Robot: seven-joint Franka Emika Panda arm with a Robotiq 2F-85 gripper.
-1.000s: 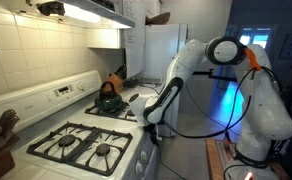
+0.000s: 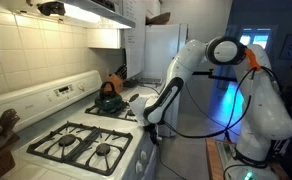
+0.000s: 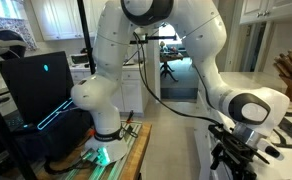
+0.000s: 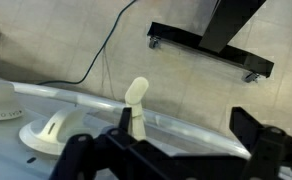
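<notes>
The white stove (image 2: 86, 125) has black burner grates on top and fills the lower left of exterior view 1. My gripper (image 2: 155, 138) hangs just off its front edge, pointing down. In the wrist view the gripper is open, its black fingers wide apart with mostly floor between them. A pale, rounded knob-like part (image 4: 136, 93) stands close to the left finger; whether they touch I cannot tell. Another white knob (image 4: 58, 128) sits on the stove front to the left. Exterior view 2 shows the gripper (image 3: 226, 162) low at the right, its tips unclear.
A dark green kettle (image 2: 109, 100) stands on a rear burner. The arm's base is on a wooden-edged table (image 3: 136, 155). A black stand (image 4: 223, 25) with casters is on the floor (image 4: 191, 75), and a thin cable lies nearby. Open floor shows beside the stove.
</notes>
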